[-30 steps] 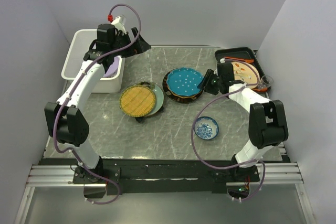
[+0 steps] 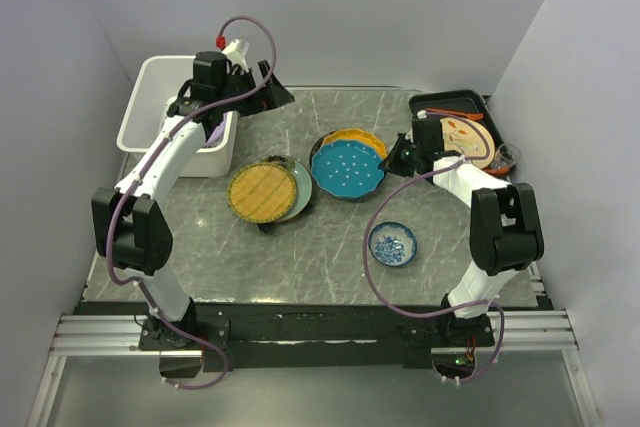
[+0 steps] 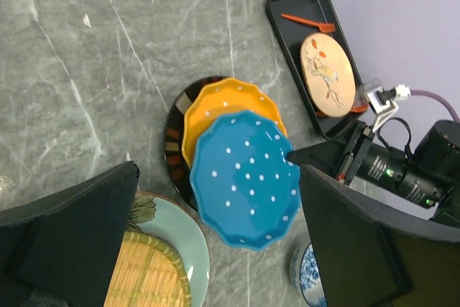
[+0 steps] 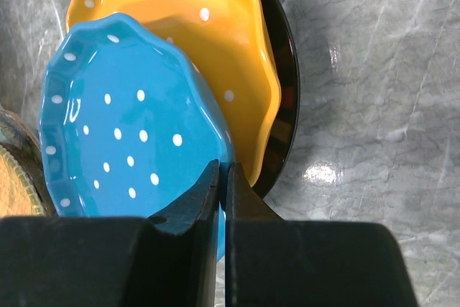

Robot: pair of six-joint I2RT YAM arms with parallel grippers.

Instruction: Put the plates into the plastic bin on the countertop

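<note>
The blue dotted plate [image 2: 344,167] is tilted slightly off a yellow plate [image 4: 180,12] on a dark plate [image 3: 175,141]; my right gripper is shut on its rim. My left gripper [image 2: 262,87] hangs open, high beside the white plastic bin [image 2: 135,122], with nothing between its fingers. A basket-weave plate [image 2: 258,192] lies on a pale green plate [image 2: 298,193] at centre left, and a small blue-patterned bowl [image 2: 392,244] sits at front right.
A black tray [image 3: 287,26] with red utensils and a round beige board [image 3: 325,75] fills the back right corner, with a glass beside it. Bare countertop lies at the front and back middle; walls close in on three sides.
My right gripper has shut on the blue plate, which has shifted toward the front, uncovering more of the yellow plate behind it. My left arm has moved slightly right.
</note>
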